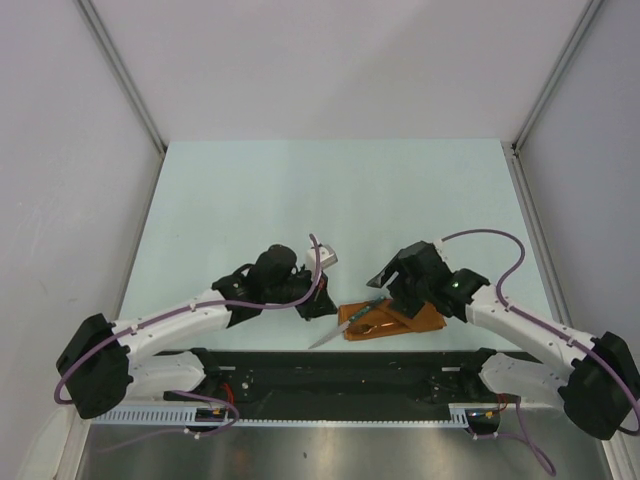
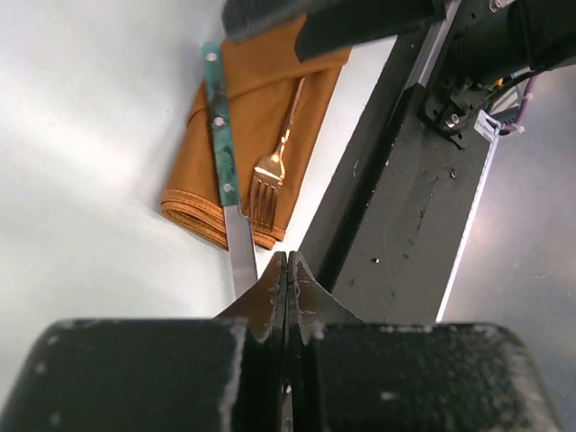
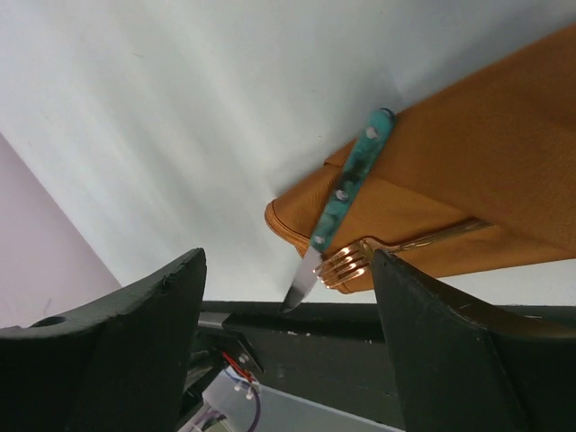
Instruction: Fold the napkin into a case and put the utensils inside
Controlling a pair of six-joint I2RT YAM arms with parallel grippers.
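Note:
A folded brown napkin (image 1: 434, 316) lies near the table's front edge. Tucked partly under its flap is a fork (image 2: 266, 184), tines toward the left. A knife with a green handle (image 2: 221, 135) rests slantwise on the napkin, its blade (image 1: 328, 338) sticking out past the napkin's left end. My left gripper is shut with nothing between its fingers; the knife lies outside them, the blade just beyond the tips in the left wrist view. Over the napkin hangs my right gripper, its fingers wide apart, with the knife and fork visible in the gap.
The white table (image 1: 300, 200) is bare behind and to the left of the napkin. A dark rail (image 1: 320, 372) runs along the front edge, close to the napkin. Both grippers are near each other there.

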